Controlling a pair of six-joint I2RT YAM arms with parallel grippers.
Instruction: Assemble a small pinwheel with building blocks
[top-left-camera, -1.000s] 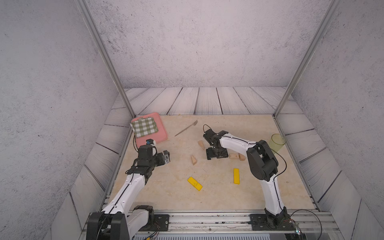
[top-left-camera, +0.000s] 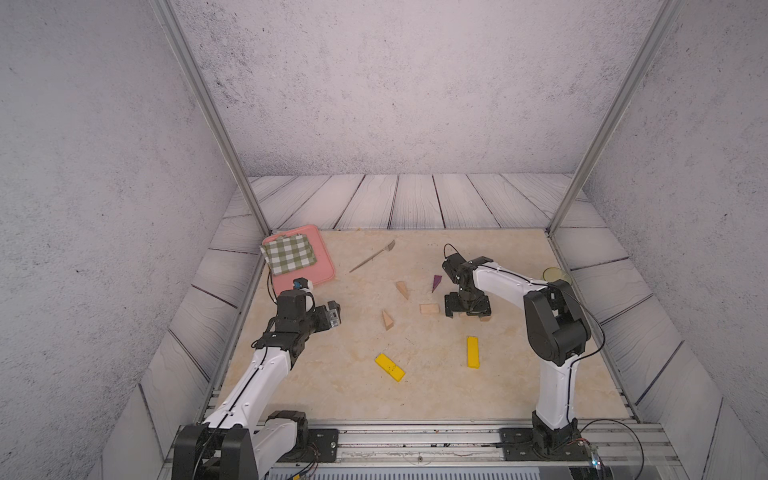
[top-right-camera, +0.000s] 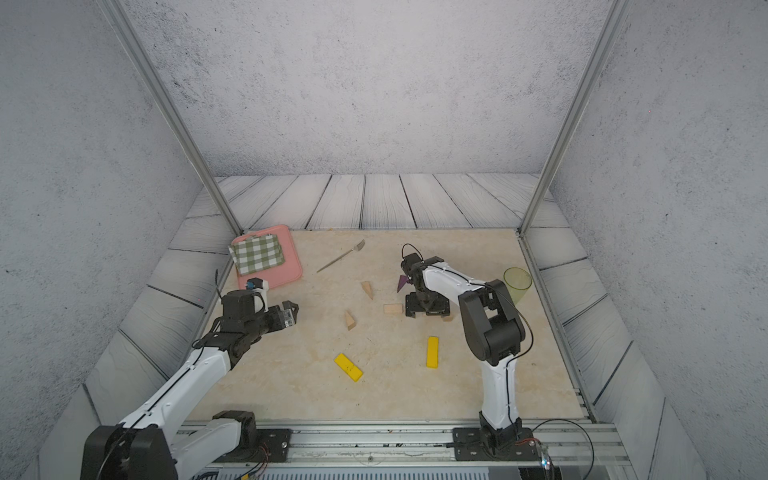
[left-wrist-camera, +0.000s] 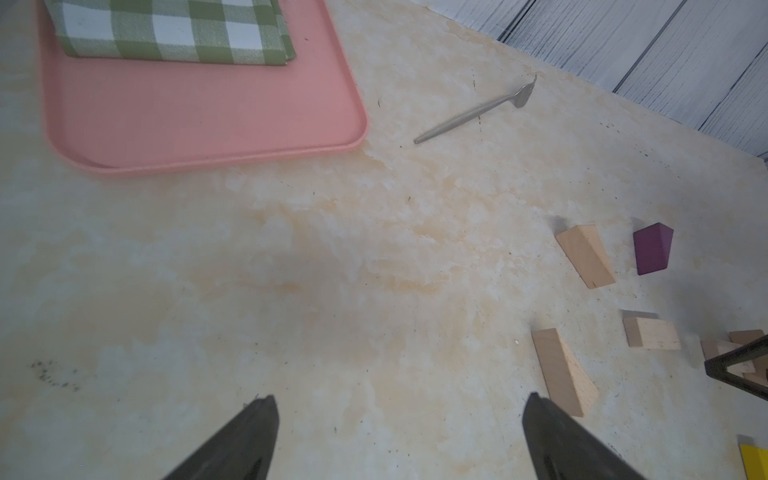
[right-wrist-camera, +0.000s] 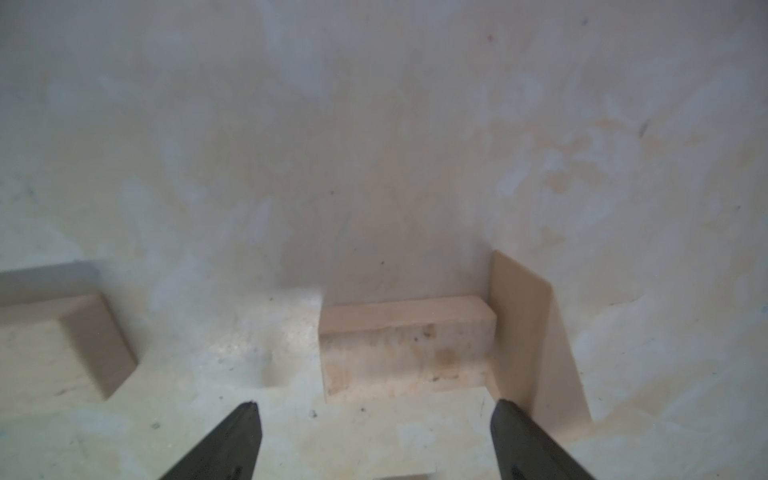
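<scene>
My right gripper is open low over a wooden rectangular block (right-wrist-camera: 404, 344), with a wooden wedge (right-wrist-camera: 528, 336) against its right end and another block (right-wrist-camera: 56, 352) to the left. Two more wooden wedges (left-wrist-camera: 584, 252) (left-wrist-camera: 560, 368) and a purple triangular block (left-wrist-camera: 652, 248) lie around the middle. Two yellow bars (top-left-camera: 389, 366) (top-left-camera: 473, 352) lie nearer the front. My left gripper stands open above the left side, nothing between its fingers.
A pink tray (left-wrist-camera: 200, 120) with a checked cloth (left-wrist-camera: 168, 28) sits at the back left, a fork (left-wrist-camera: 472, 112) beside it. A greenish cup (top-right-camera: 517, 292) stands on the right. The left-centre table (left-wrist-camera: 320, 296) is bare.
My right gripper has moved right, from beside the middle block to over the right-hand block and wedge. The left arm has not moved.
</scene>
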